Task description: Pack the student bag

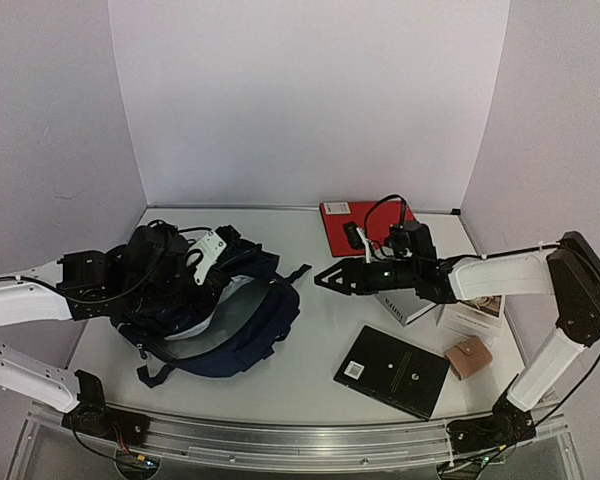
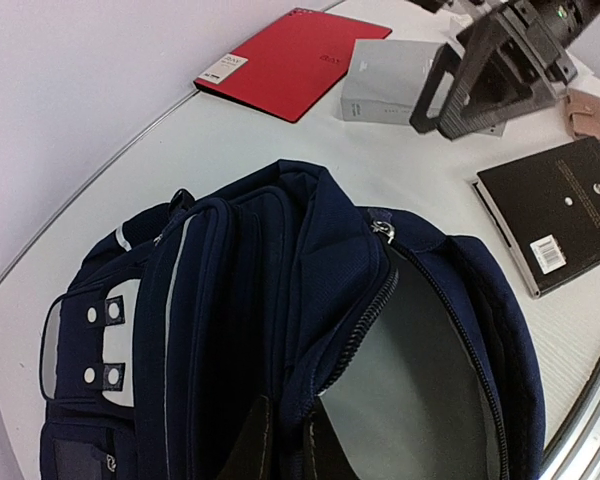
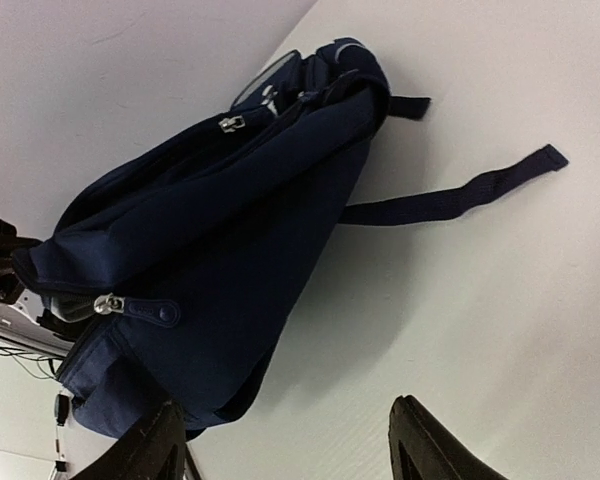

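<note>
The navy student bag (image 1: 242,350) lies on the left side of the table, its main compartment gaping and its pale grey lining showing. My left gripper is shut on the bag's zippered edge, on the side towards the back pockets. My right gripper is open, with bare table between its fingers; from above, the right gripper (image 1: 334,276) hovers just right of the bag. To the right lie a red folder (image 1: 340,236), a grey book (image 1: 408,306) partly under my right arm, a black notebook (image 1: 392,372) and a brown wallet (image 1: 468,357).
A white book with a picture cover (image 1: 472,318) lies at the right, partly hidden by the right arm. A loose strap (image 3: 450,203) sticks out from the bag. Bare table separates bag and black notebook. A metal rail (image 1: 310,436) runs along the front.
</note>
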